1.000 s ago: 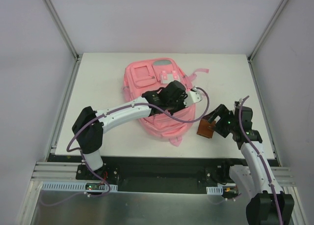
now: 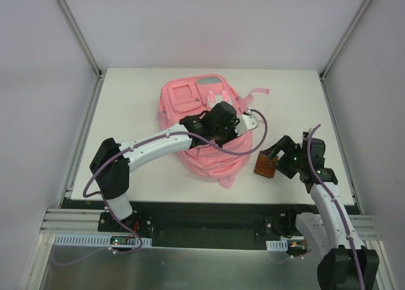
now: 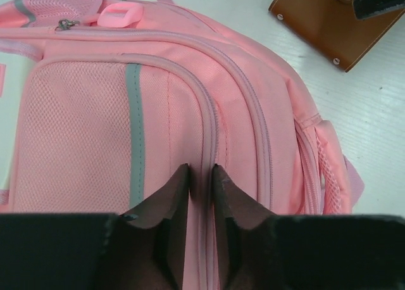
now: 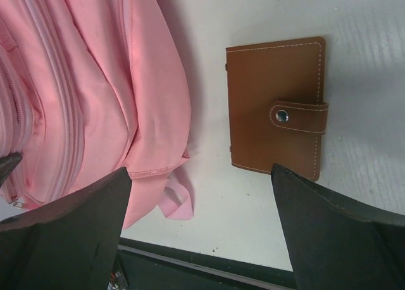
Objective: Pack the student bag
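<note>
A pink backpack (image 2: 205, 160) lies on the white table under my left arm. In the left wrist view my left gripper has its fingertips close together on a zippered seam (image 3: 205, 116) of the bag's front; whether it is fully shut on it I cannot tell. My right gripper (image 2: 278, 154) stands open above a brown leather notebook (image 4: 266, 81) with a snap strap (image 4: 304, 116); it lies flat beside the bag, with nothing held between the fingers.
Free table (image 2: 120, 106) shows left of and behind the bag and at the back right. Walls border the table at back and sides, and its front edge drops to a dark rail (image 2: 202, 211).
My left arm has shifted very slightly over the bag. The right arm, backpack and notebook look unchanged.
</note>
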